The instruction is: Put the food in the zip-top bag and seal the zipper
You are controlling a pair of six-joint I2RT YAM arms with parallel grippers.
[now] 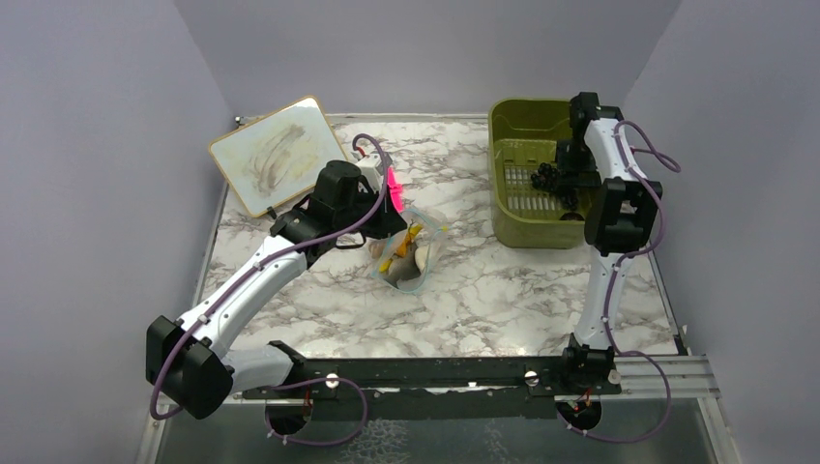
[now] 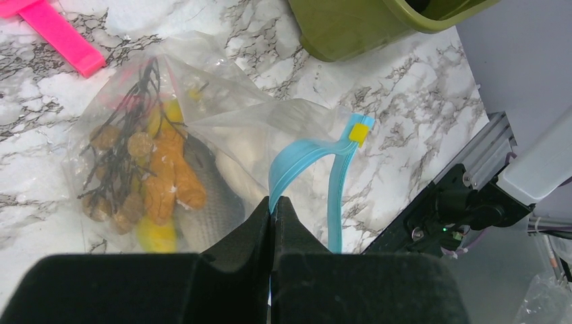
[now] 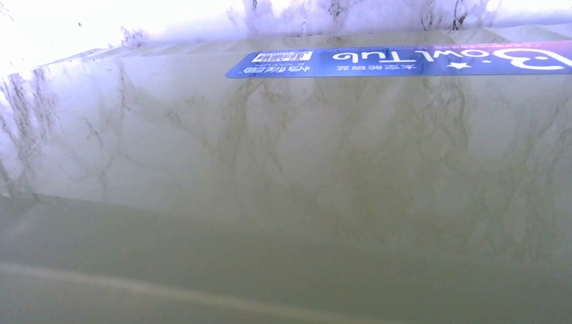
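Note:
The clear zip top bag (image 2: 283,121) lies on the table with its mouth open, a yellow slider (image 2: 359,133) at one end of its blue zipper (image 2: 300,154). Inside it show an orange drumstick-like piece (image 2: 160,175), a grey fish (image 2: 210,196), something yellow and round brown pieces on dark stems. My left gripper is shut on the bag's blue zipper edge. In the top view, my right gripper (image 1: 571,179) reaches down into the green tub beside a dark grape bunch (image 1: 544,177). Its fingers are too dark to make out there and do not show in the right wrist view.
The green tub (image 1: 541,234) stands at the back right, its wall filling the right wrist view. Another dark item (image 1: 571,217) lies in it. A whiteboard (image 1: 278,155) leans at the back left, and a pink tool (image 2: 64,37) lies behind the bag. Front-centre table is clear.

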